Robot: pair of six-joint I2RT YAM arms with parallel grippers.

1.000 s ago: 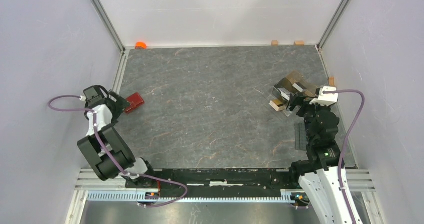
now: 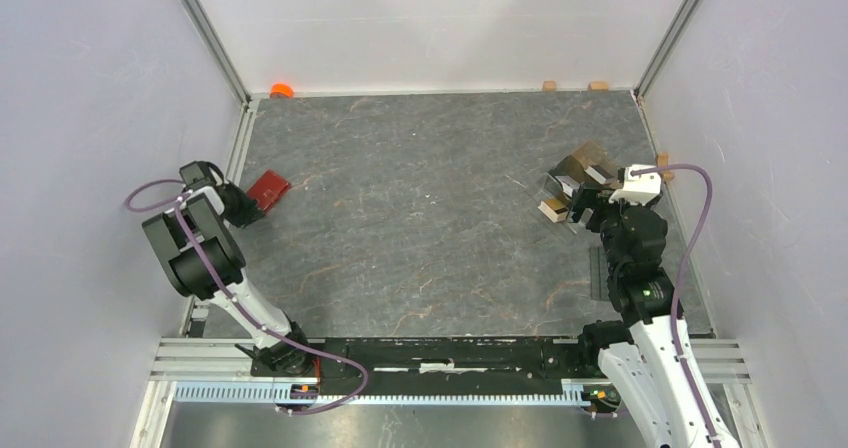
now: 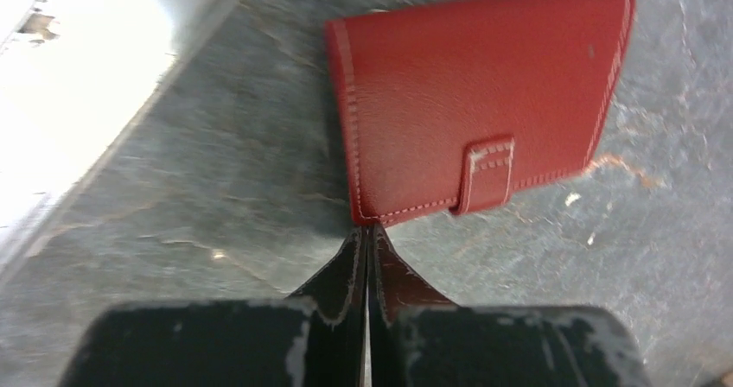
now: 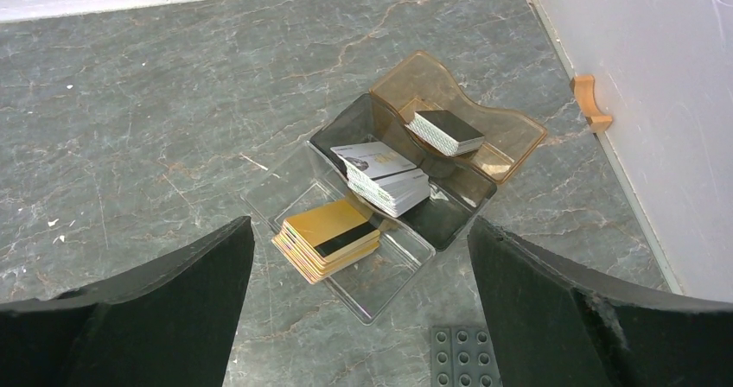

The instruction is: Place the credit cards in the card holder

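Note:
A red leather card holder (image 3: 475, 93) with a strap lies closed on the grey marbled table at the far left, where the top view also has the card holder (image 2: 269, 189). My left gripper is shut, its tips together at the holder's near left corner, and the holder is outside its fingers. My right gripper stands open over the card trays, nothing between its fingers. Gold cards (image 4: 328, 238) sit in the clear tray, white cards (image 4: 383, 176) in the dark tray, black-topped cards (image 4: 446, 132) in the amber tray.
A metal rail (image 3: 130, 128) runs close along the holder's left. The clear tray (image 4: 389, 288) and its neighbours stand near the right wall. A grey studded plate (image 4: 464, 355) lies in front of them. The table's middle (image 2: 420, 208) is bare.
My left gripper has closed from open and come nearer the card holder, which has turned slightly. Its fingers missed the holder's near left corner and shut with nothing between them. The right gripper has moved a little toward the trays, still open.

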